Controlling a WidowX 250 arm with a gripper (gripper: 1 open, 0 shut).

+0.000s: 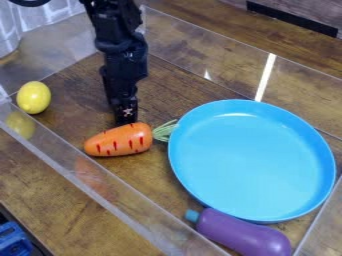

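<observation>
The black arm reaches down from the top, and its gripper is low, right beside the upper end of an orange toy carrot. The carrot lies on the wooden surface with its green leaves pointing right, toward the blue plate. Whether the fingers are open or shut is unclear against the dark body.
A blue plate fills the right side. A yellow lemon lies at the left, a purple eggplant at the bottom right. Clear plastic walls border the area. The back right surface is clear.
</observation>
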